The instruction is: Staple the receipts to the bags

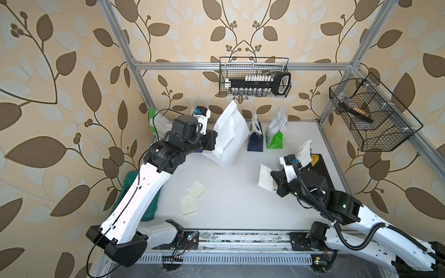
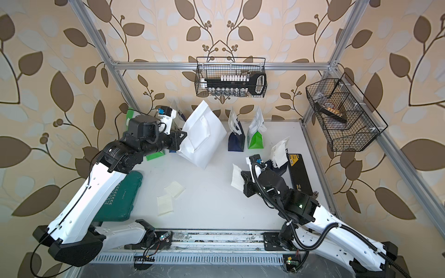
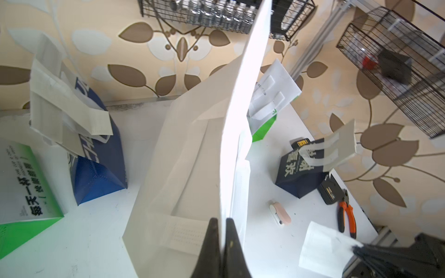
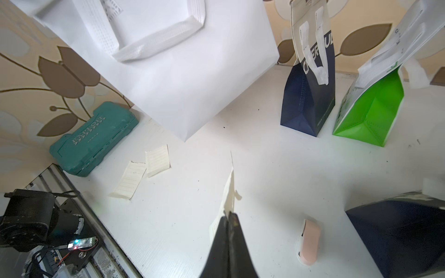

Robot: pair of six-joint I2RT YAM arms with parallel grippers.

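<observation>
My left gripper is shut on the edge of a large white paper bag (image 3: 185, 176), which hangs tilted, one bottom corner lowest in the top left view. In the right wrist view, the bag (image 4: 194, 60) shows its front with a loop handle. My right gripper is shut on a thin cream receipt (image 4: 228, 194), seen nearly edge-on there and as a pale sheet (image 1: 265, 178) from above. A small pink stapler (image 4: 309, 241) lies on the table right of that gripper. Two more receipts (image 4: 127, 180) lie flat at the left of the table.
Navy bags (image 4: 308, 97) and a green-and-white bag (image 4: 370, 111) stand at the back and right. More bags stand at the back left, among them a navy one (image 3: 99, 162). A teal case (image 4: 95, 139) sits at the left edge. The table's front middle is clear.
</observation>
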